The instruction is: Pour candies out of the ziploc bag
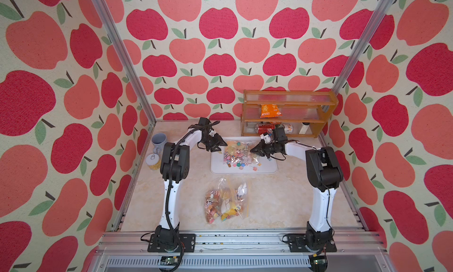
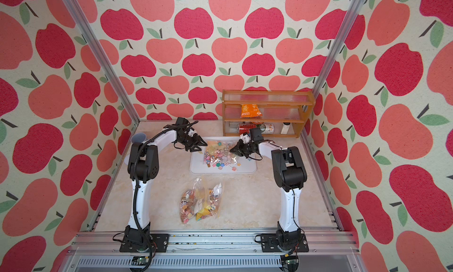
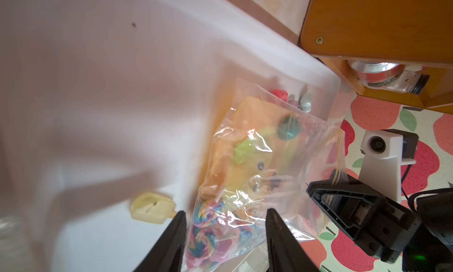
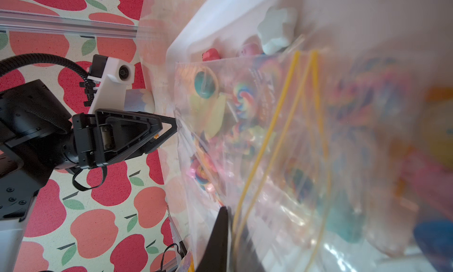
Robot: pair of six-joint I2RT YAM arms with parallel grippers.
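Note:
A clear ziploc bag (image 1: 236, 151) of colorful candies lies on the white tray (image 1: 214, 167), some loose candies (image 1: 241, 166) beside it. My left gripper (image 1: 218, 144) hangs open at the tray's left end; in the left wrist view its fingertips (image 3: 273, 215) are over the bag's near end, nothing visibly held. My right gripper (image 1: 254, 151) is shut at the bag's right end; in the right wrist view the bag's film and yellow zip strip (image 4: 283, 121) cover its fingers, so what is pinched is unclear.
A wooden shelf (image 1: 290, 93) with snacks and cans stands behind the tray. Two more filled bags (image 1: 226, 201) lie in front. A mug (image 1: 158, 140) and a lidded container (image 1: 153, 161) stand at the left. The right front table is clear.

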